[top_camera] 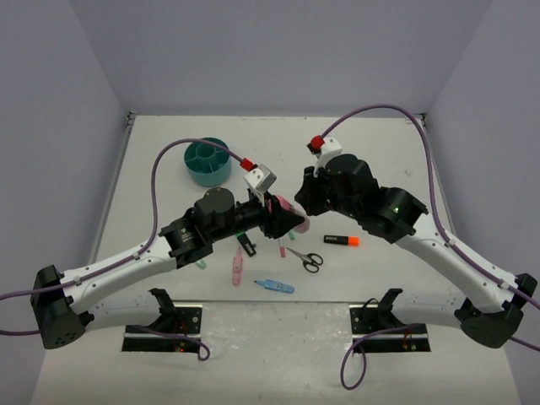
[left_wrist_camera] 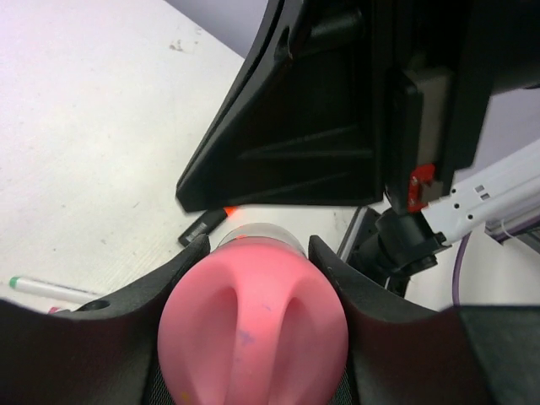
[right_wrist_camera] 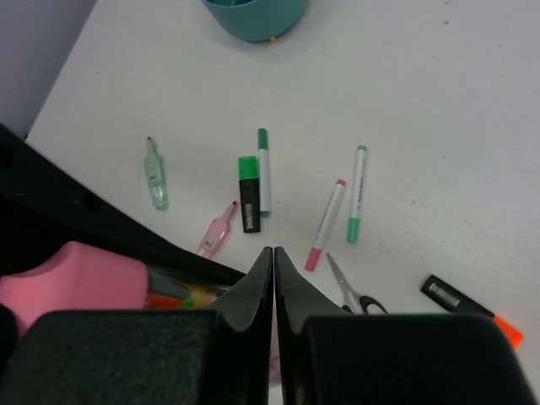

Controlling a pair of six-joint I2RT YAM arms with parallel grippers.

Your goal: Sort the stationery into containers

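My left gripper (top_camera: 283,221) is shut on a clear tube with a pink cap, holding it above the table; coloured bits show inside it in the right wrist view. The right gripper has its fingers together, nothing visible between them, close beside the pink-capped tube. On the table are scissors (top_camera: 309,261), a black marker with an orange end (top_camera: 341,240), a blue pen-like item (top_camera: 275,286), a pink one (top_camera: 237,267), a green-capped black marker (right_wrist_camera: 250,194), a pale green bottle-shaped item (right_wrist_camera: 156,175) and several thin pens. A teal divided container (top_camera: 208,173) stands at the back left.
Both arms meet over the middle of the white table (top_camera: 380,139), hiding part of it. Its back and right areas are otherwise clear. Grey walls (top_camera: 59,126) flank the table.
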